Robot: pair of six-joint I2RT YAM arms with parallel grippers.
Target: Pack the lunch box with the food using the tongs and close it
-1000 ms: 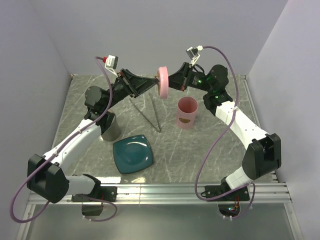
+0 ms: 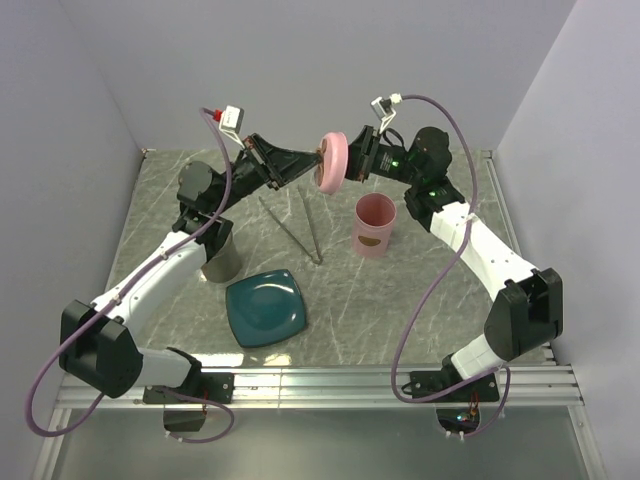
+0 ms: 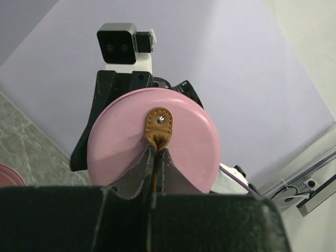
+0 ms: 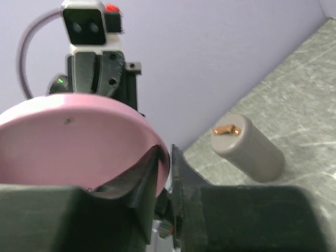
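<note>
A round pink lid (image 3: 184,118) is held up between my two arms, its face turned toward the left one. My left gripper is shut on the brown leather strap (image 3: 159,128) of the lid, pinching it below the upper rivet. On the lid's hollow side, my right gripper has its fingers slightly parted around the rim, with a narrow gap beside the pink edge. Motion blurs the right wrist view. Below stands the pink lunch box (image 2: 368,248), upright and uncovered.
A grey lidded canister (image 4: 257,152) stands under the left arm. The dark teal plate (image 2: 265,305) lies front left. Between plate and lunch box rests a thin V-shaped grey metal item (image 2: 312,225). The front-centre tabletop is bare.
The lid has tilted slightly and moved a little right.
</note>
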